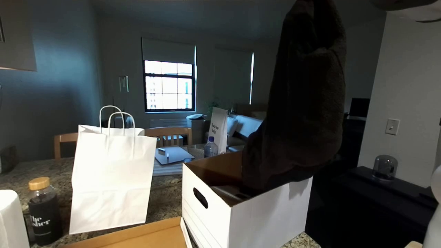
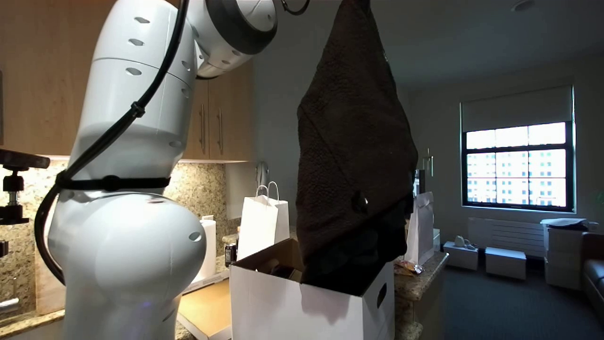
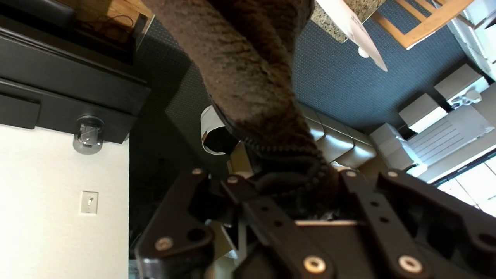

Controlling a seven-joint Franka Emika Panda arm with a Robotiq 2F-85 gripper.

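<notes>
A dark brown fleece garment [image 1: 306,103] hangs long above the white cardboard box [image 1: 268,219], its lower end down at the box's opening and partly over the rim. Exterior view 2 shows the same garment [image 2: 354,141] drawn to a narrow point at the top, its bottom inside or against the box [image 2: 294,306]. In the wrist view my gripper is shut on the gathered cloth [image 3: 260,79], near a zipper edge. The gripper is out of frame in both exterior views. How much cloth lies inside the box is hidden.
Left of the box stand a white paper bag [image 1: 111,182] and a dark bottle [image 1: 43,210] with a wooden cap. A box lid [image 1: 136,235] lies flat in front of the bag. Behind are a water bottle [image 1: 211,147] and another white bag [image 1: 221,128].
</notes>
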